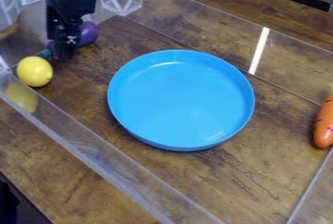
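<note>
My dark gripper (65, 35) hangs low at the upper left, open, over a purple eggplant (88, 31), which it partly hides; whether the fingers touch it is unclear. A yellow lemon (35, 71) lies just below, near the clear wall. A large blue round plate (180, 99) sits in the middle.
An orange carrot or sausage-like item (324, 124) lies at the right edge. Clear plastic walls (104, 160) bound the wooden surface. Bare wood lies above and below the plate.
</note>
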